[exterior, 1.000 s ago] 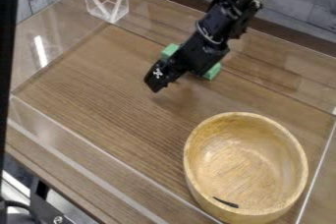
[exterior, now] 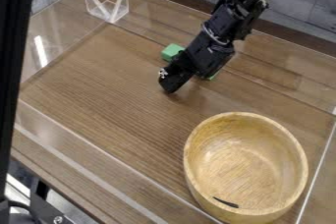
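My black gripper (exterior: pixel 175 79) is low over the wooden table near its middle, shut, with nothing clear between its fingers. A green object (exterior: pixel 172 52) lies just behind it, mostly hidden by the arm, which reaches down from the back.
A large pale round bowl (exterior: pixel 246 167) sits at the front right. A clear plastic V-shaped piece (exterior: pixel 106 5) stands at the back left. The left and front left of the table (exterior: pixel 92 100) are bare.
The gripper has shifted slightly right and the arm stands a little more upright; more of the green object now shows on its left side.
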